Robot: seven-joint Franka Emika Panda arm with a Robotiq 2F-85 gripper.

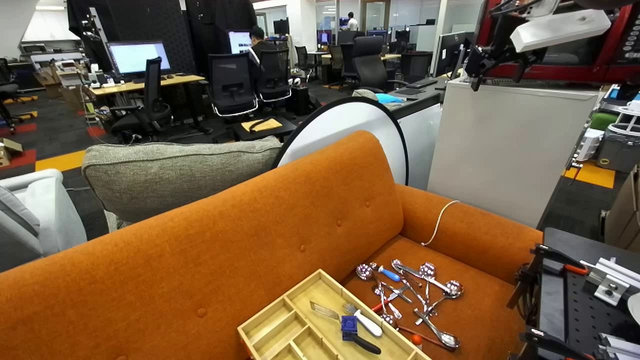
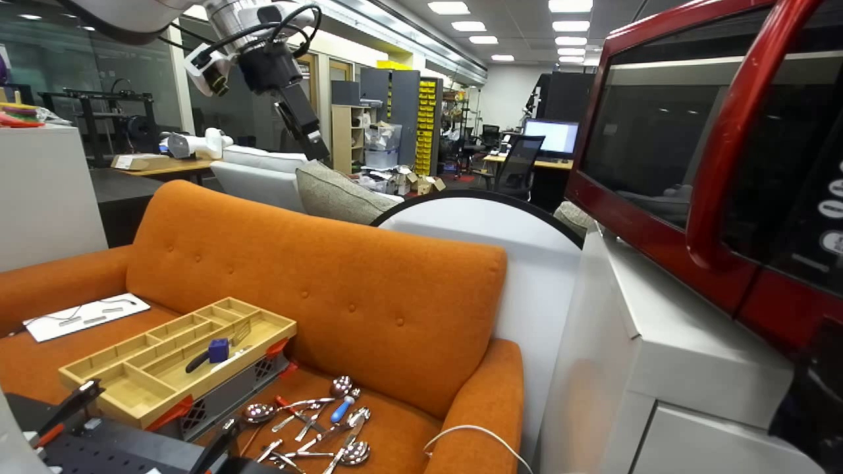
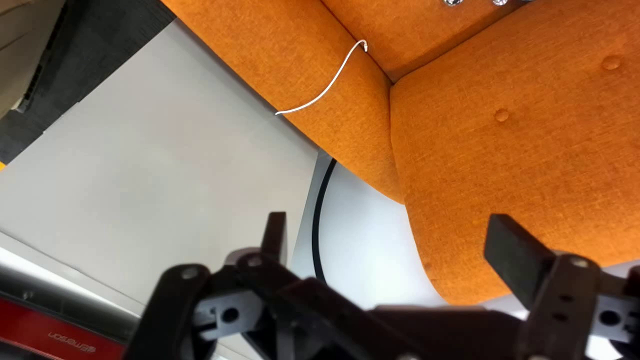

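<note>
My gripper is open in the wrist view, its two dark fingers wide apart and nothing between them. In the first exterior view the gripper (image 1: pixel 496 84) hangs high by the red microwave, far above the couch. A wooden tray (image 2: pixel 110 366) has several compartments; inside lie a white-handled fork (image 1: pixel 367 324), a black-handled spatula (image 1: pixel 327 311) and a small dark blue block (image 1: pixel 349 327). Beside the tray, a heap of metal utensils (image 1: pixel 427 270) is spread over the orange seat, among them a blue-handled one (image 1: pixel 388 273).
The orange couch (image 2: pixel 332 276) fills the middle. A grey cabinet (image 1: pixel 492 150) carrying a red microwave (image 2: pixel 664 142) stands past its armrest. A white cord (image 3: pixel 336 78) lies over that armrest. Clamps (image 1: pixel 558 257) sit on a black bench (image 1: pixel 564 300).
</note>
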